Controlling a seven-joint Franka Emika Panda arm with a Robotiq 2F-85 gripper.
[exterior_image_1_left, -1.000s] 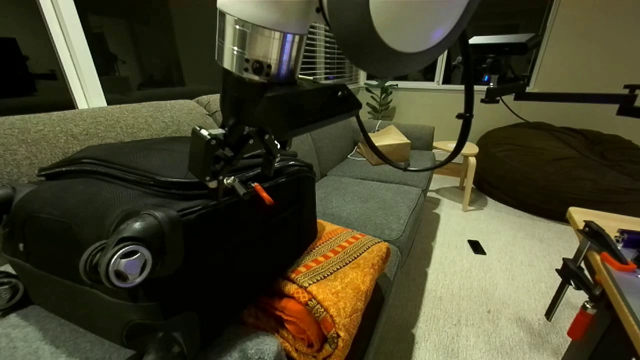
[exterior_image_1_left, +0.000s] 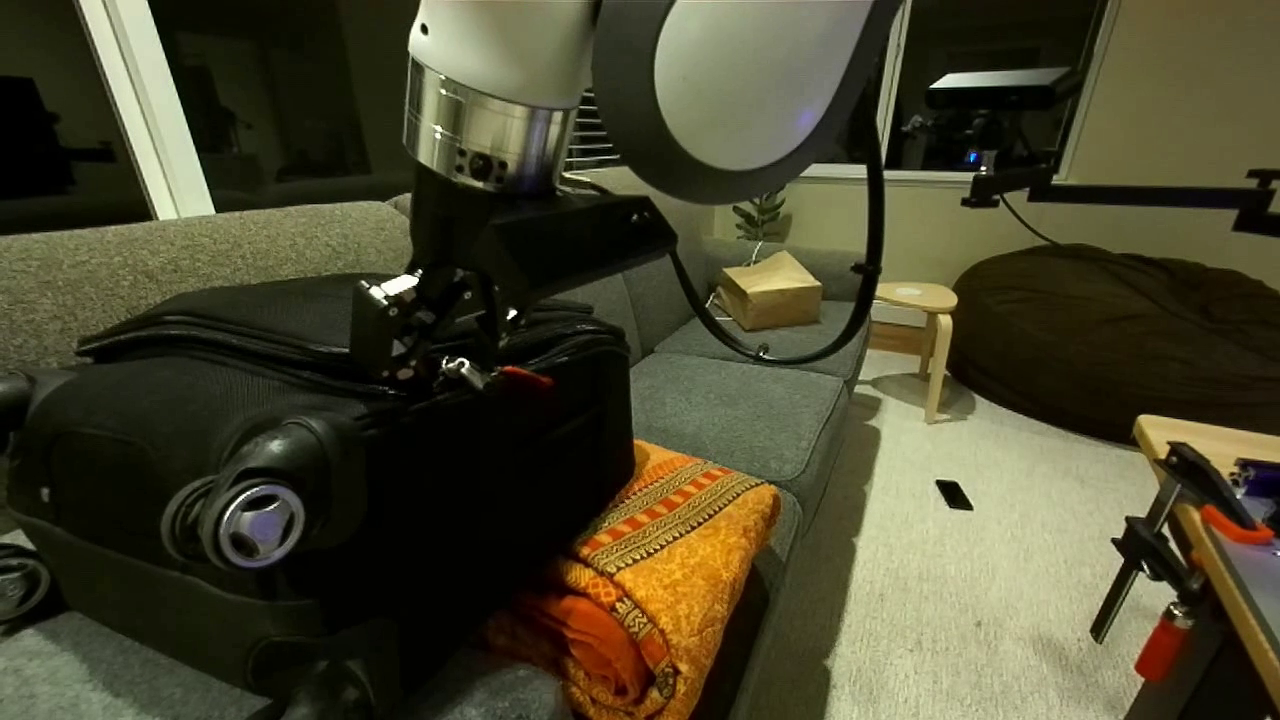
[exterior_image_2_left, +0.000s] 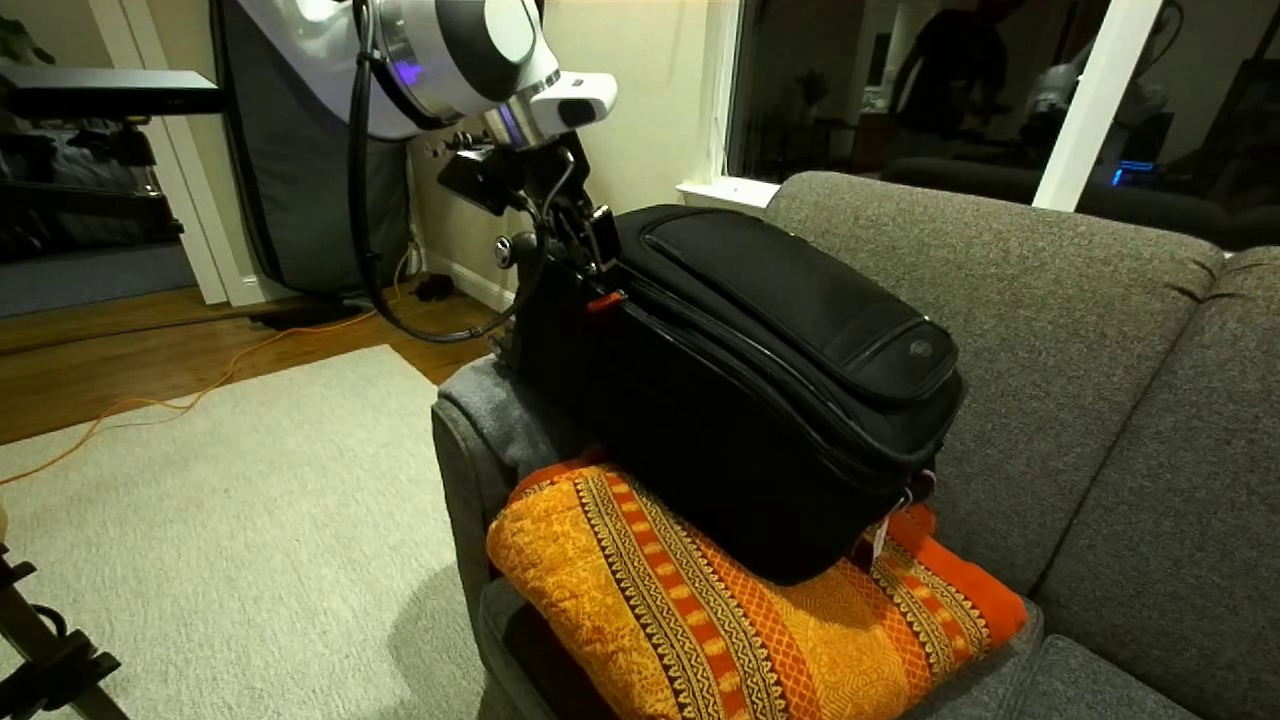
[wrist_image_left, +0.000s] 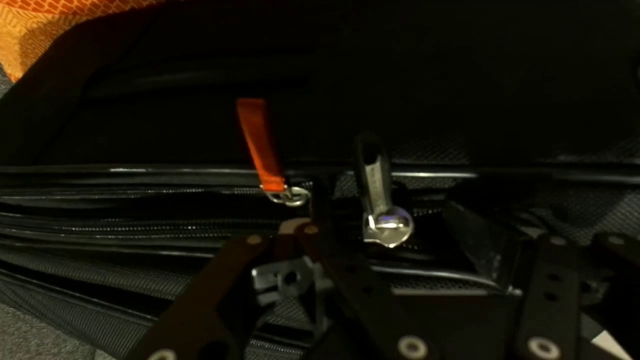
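A black suitcase (exterior_image_1_left: 516, 468) lies on the couch with its zipper seam along the upper edge. My gripper is at that seam, its fingers (wrist_image_left: 480, 237) apart. Between them in the wrist view is a silver zipper slider (wrist_image_left: 390, 227) with a dark pull tab (wrist_image_left: 375, 174); I cannot tell whether either finger touches it. Just outside the left finger, a second slider carries a red fabric pull (wrist_image_left: 258, 144). From the other side, the gripper (exterior_image_2_left: 590, 252) shows at the suitcase's far end, near the red pull (exterior_image_2_left: 606, 301).
Under the suitcase is a folded orange patterned blanket (exterior_image_2_left: 672, 600). The grey couch backrest (exterior_image_2_left: 936, 264) rises behind. Farther along the seat sits a brown paper bag (exterior_image_1_left: 770, 290). A clamp (exterior_image_1_left: 1164, 540) grips the table at right. Open carpet lies in front.
The arm and gripper have shifted left and down, lower against the suitcase's zipper edge. The red pull, which hung downward, now lies closer to level.
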